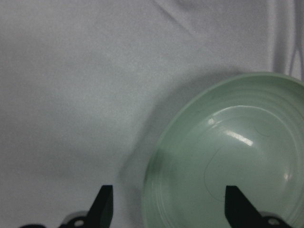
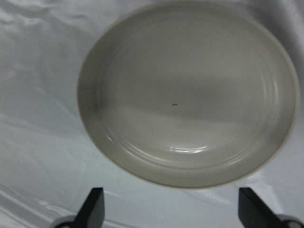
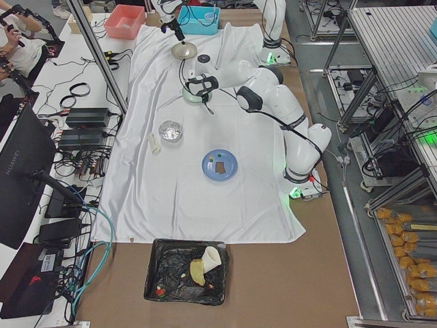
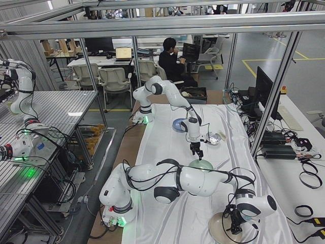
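In the left wrist view a pale green dish [image 1: 247, 161] lies on the white cloth, its left rim between the open fingers of my left gripper, seen from above. In the right wrist view my right gripper stands open above the near side of an empty beige dish [image 2: 187, 95]. In the camera left view a blue plate [image 3: 212, 175] with small brown pieces and a crumpled silver bowl [image 3: 171, 131] lie on the cloth, with a pale item [image 3: 154, 143] beside the bowl.
A black lined bin [image 3: 177, 273] with scraps and a white cup stands beyond the cloth's edge. A red tub [image 3: 125, 20] and blue tub [image 3: 199, 20] are at the other end.
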